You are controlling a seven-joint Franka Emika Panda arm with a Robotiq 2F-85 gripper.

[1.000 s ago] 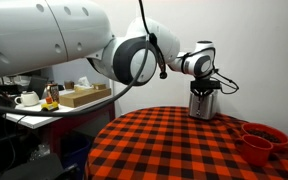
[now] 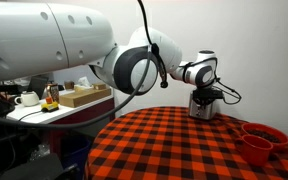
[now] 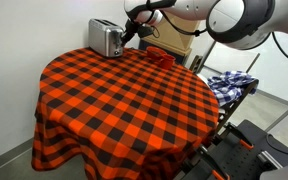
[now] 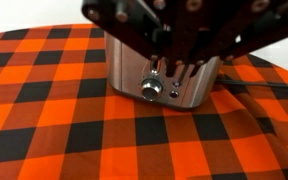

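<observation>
A silver toaster [image 3: 106, 39] stands at the far end of the table, by the white wall. In the wrist view, the control end of the toaster [image 4: 132, 82] shows a round chrome knob [image 4: 151, 88] and small buttons [image 4: 175, 93]. My gripper is right in front of this end, fingers pointing down towards the controls. Its fingers are shut, and nothing shows between them. In exterior view 1 the gripper [image 2: 198, 99] covers part of the toaster. I cannot tell whether the fingertips touch it.
A red-and-black checked cloth [image 2: 164, 145] covers the table, mostly clear. Red containers [image 2: 255, 150] stand on the right side in exterior view 1. A dark cable [image 4: 254, 84] runs from the toaster to the right. A side table [image 2: 84, 113] with boxes and a mug is at the left.
Over the last second my gripper has come down slightly in front of the toaster. The toaster and the containers look unmoved.
</observation>
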